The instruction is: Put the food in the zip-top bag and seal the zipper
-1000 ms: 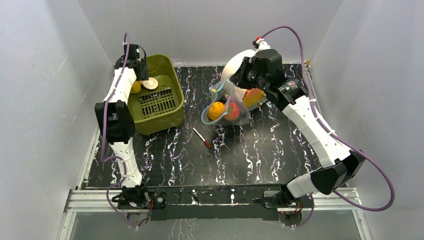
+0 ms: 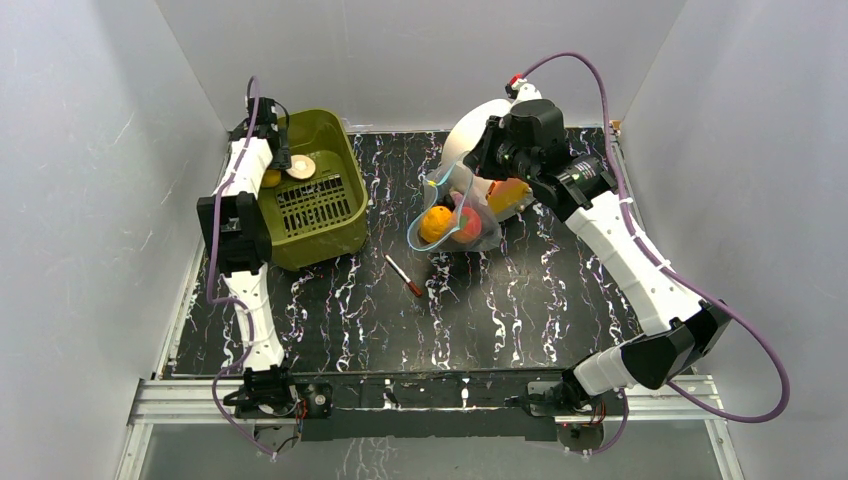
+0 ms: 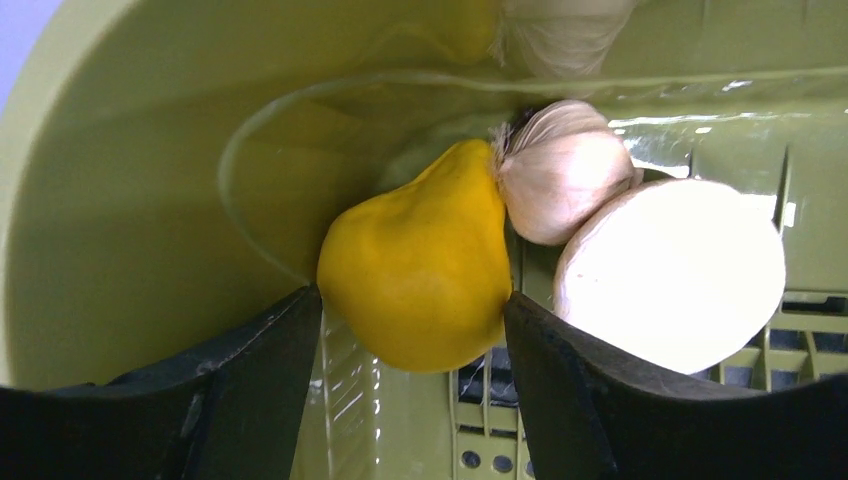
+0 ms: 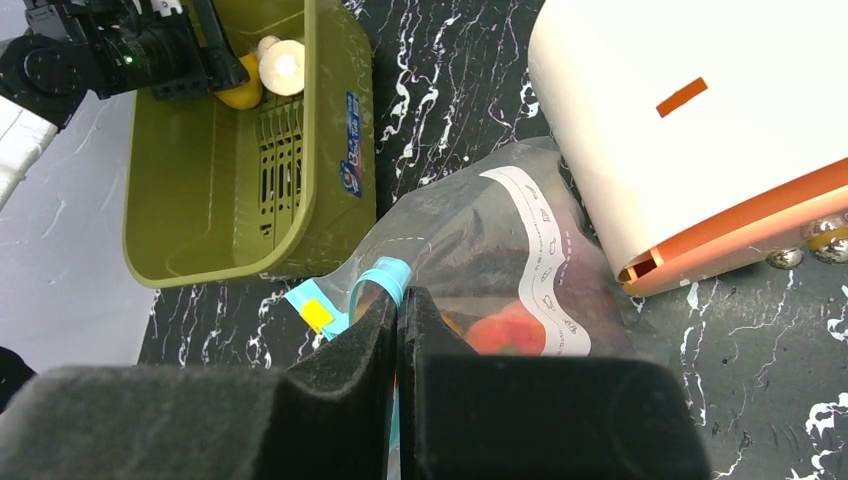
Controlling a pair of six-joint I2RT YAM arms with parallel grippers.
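In the green bin, a yellow pepper lies beside a garlic bulb and a white round slice. My left gripper is down in the bin, part open, its fingertips on either side of the pepper, seemingly touching it. My right gripper is shut on the blue zipper rim of the clear bag, holding it up; the bag contains an orange fruit and a red one.
A white and orange container stands behind the bag. A marker lies on the black marbled table in front. The table's front middle is mostly clear.
My left gripper has moved slightly lower toward the front and right, around the pepper. The bag's opening has shifted slightly; the right arm is practically unchanged.
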